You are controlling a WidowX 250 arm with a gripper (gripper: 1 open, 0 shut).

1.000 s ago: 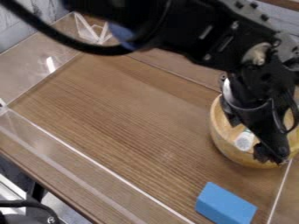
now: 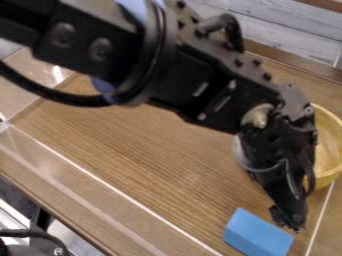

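Observation:
My gripper (image 2: 289,208) hangs at the lower right, its tips low at the near side of a yellow bowl (image 2: 319,135), just above and behind a blue block (image 2: 258,234). The arm crosses the upper middle and covers much of the bowl. The gripper looks open; whether anything is between its fingertips is hard to see.
The wooden table (image 2: 127,160) is clear on the left and middle. A pale wall runs along the back. Table edges lie at the left and lower left, with a dark cable in the bottom-left corner.
The gripper has moved down and toward the viewer, from over the bowl to its near side, closer to the blue block. The arm has shifted left, uncovering more of the bowl's interior.

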